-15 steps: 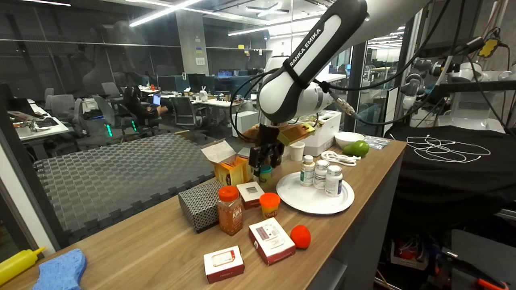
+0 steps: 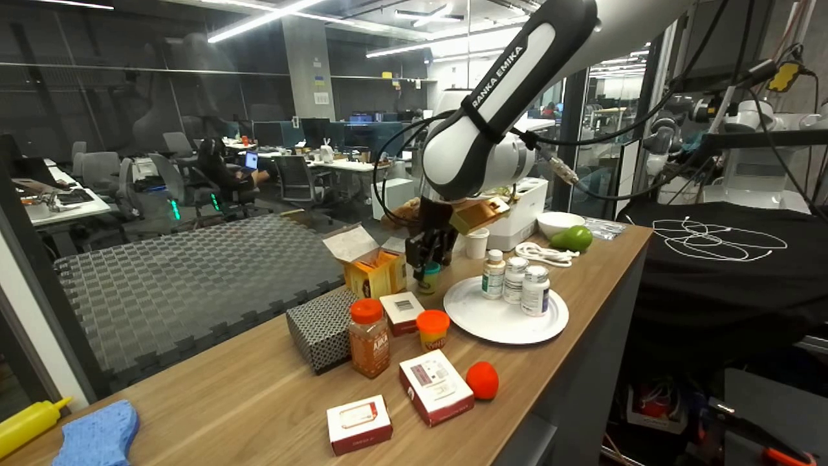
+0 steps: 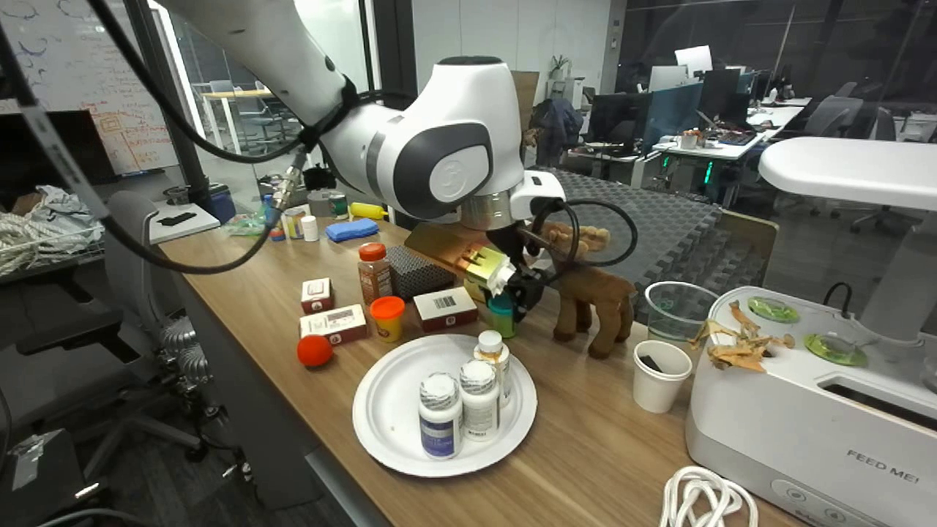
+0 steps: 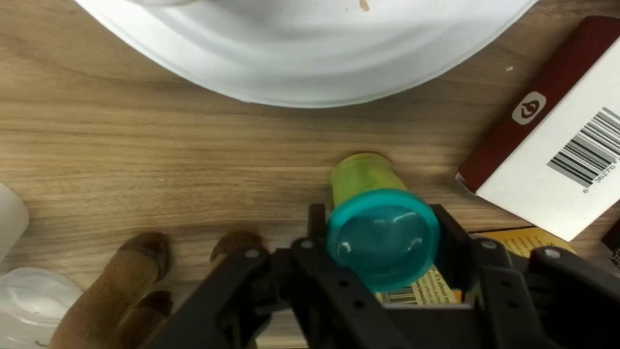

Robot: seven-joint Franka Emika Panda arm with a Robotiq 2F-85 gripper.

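A small tub with a teal lid (image 4: 383,241) and a yellow-green body is between the two fingers of my gripper. The fingers are shut on it at lid height, one finger on each side. In exterior view 2 the same teal-lidded tub (image 3: 501,315) is partly covered by the dark fingers, between the flat barcode box and the brown toy animal. Exterior view 1 shows my gripper (image 2: 429,252) right above the tub (image 2: 428,279). Whether the tub's base touches the table I cannot tell.
A white plate (image 2: 466,322) with three pill bottles lies close by. Around the tub stand a barcode box (image 2: 402,309), an open yellow box (image 2: 370,278), an orange-lidded tub (image 2: 433,334) and a brown toy animal (image 3: 597,294). Bare table lies between plate and toy.
In exterior view 1 my arm has shifted slightly right, and the teal-lidded tub has moved a little right and up with it. The other table objects look unmoved.
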